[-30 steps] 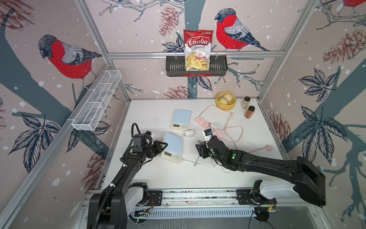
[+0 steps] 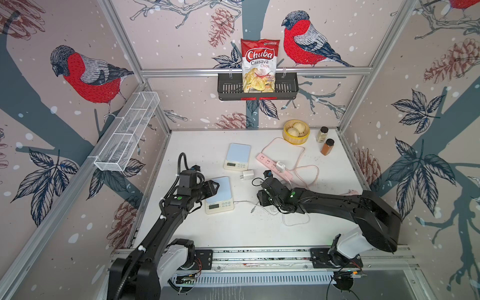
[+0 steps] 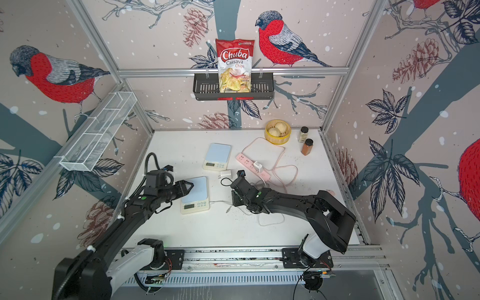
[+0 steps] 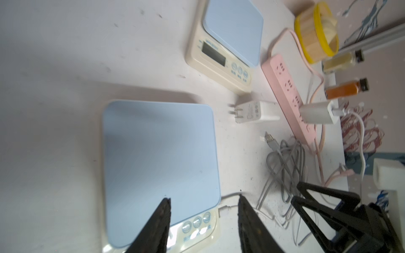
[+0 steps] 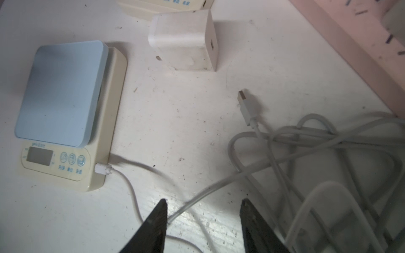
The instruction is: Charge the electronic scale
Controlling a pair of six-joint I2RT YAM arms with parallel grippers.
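Observation:
The near electronic scale (image 2: 220,194), cream with a pale blue plate, lies at table centre-left. A thin white cable's plug (image 5: 102,168) sits against its side; how deep it goes cannot be told. My left gripper hangs open over the scale's button edge, nothing between its fingers. To the right of the scale, my right gripper has its fingers apart above the cables, gripping nothing. A grey cable's USB plug (image 5: 246,107) lies loose on the table. The pink power strip (image 2: 274,166) carries a white charger (image 4: 318,113).
A second scale (image 2: 237,156) stands farther back. Near it lies a loose white adapter (image 5: 183,40). Grey cable coils (image 4: 289,164) clutter the area by my right gripper. A yellow bowl (image 2: 288,138) and two jars are at the back right. The front table is clear.
The near scale has shifted left and turned slightly over the second. The left gripper is now farther over the scale.

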